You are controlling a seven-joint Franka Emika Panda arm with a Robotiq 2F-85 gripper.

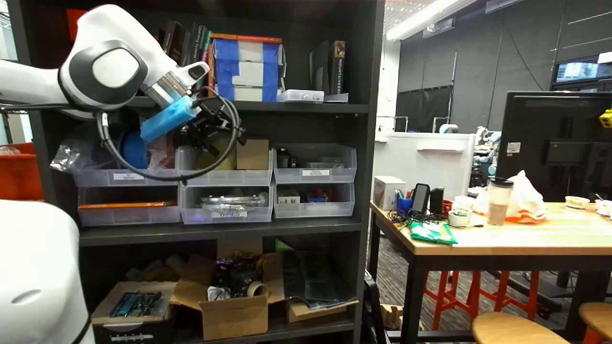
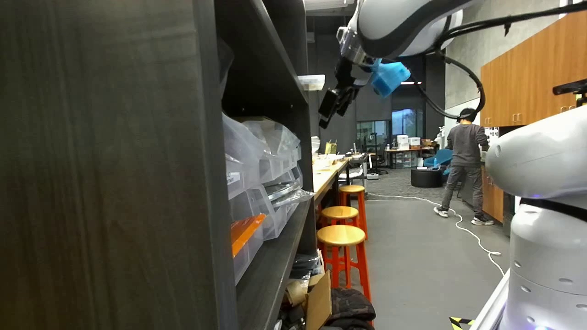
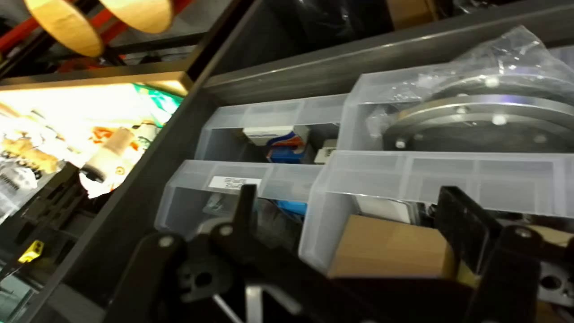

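My gripper is open, its two black fingers wide apart with nothing held between them. In the wrist view it hangs above the clear plastic bins, one finger over the bin with a brown cardboard box. The other finger lies across the labelled bin. From the side, the gripper shows in the air in front of the shelf, higher than the bins and tilted downward. In exterior view 1 the black gripper is partly behind a looped cable, near the upper middle bin.
The shelf holds two rows of bins, with books and a blue-taped box above. Cardboard boxes fill the lower level. A wooden table stands to the right. A person stands in the background, across open floor.
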